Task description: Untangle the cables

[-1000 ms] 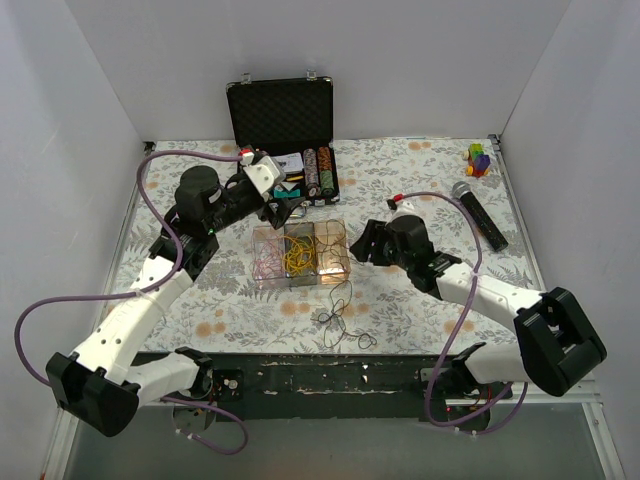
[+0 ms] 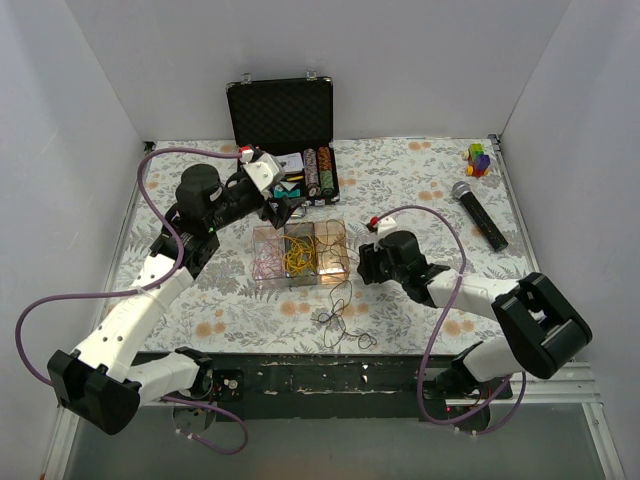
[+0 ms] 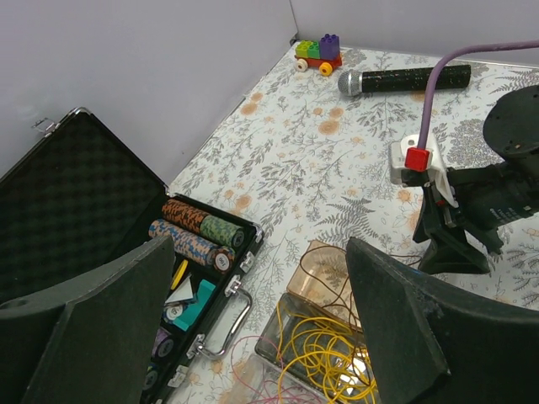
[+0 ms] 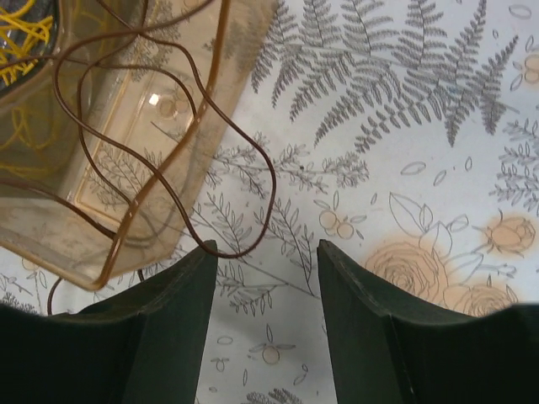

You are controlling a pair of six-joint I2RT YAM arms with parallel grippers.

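A clear box (image 2: 272,286) has three compartments. Pink cable (image 2: 268,262) lies in the left one, yellow cable (image 2: 299,257) in the middle, brown cable (image 2: 331,245) in the right. Some brown cable trails over the front wall into a loose tangle (image 2: 338,322) on the table. Just right of the box is my right gripper (image 2: 366,266). In the right wrist view its fingers stand part open, and a brown loop (image 4: 271,194) dips by the left fingertip, not gripped. My left gripper is open above the back of the box, nothing between its fingers.
An open black case (image 2: 280,112) with chips stands behind the box. A microphone (image 2: 480,216) and a toy block car (image 2: 477,160) lie to the right. The patterned table (image 2: 410,180) is clear between the case and microphone.
My right gripper has moved slightly toward the front at the box's right side, its wrist turned. The left arm and the box have stayed put.
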